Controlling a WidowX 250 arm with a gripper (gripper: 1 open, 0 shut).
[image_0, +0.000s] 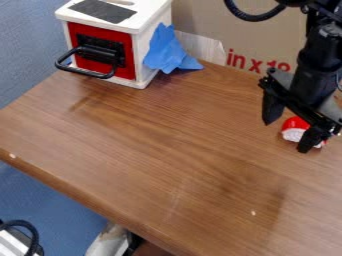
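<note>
My black gripper (286, 131) is at the right of the table, low over a small red and white object (295, 132), whose middle is partly hidden by the lower finger. The fingers are spread apart, one tip at the left above the object, the other down at it.
A white toy oven (140, 22) with a red front and black handle stands at the back left, a blue cloth (170, 55) beside it. Cardboard (234, 30) is behind. The middle and front of the wooden table (147, 160) are clear.
</note>
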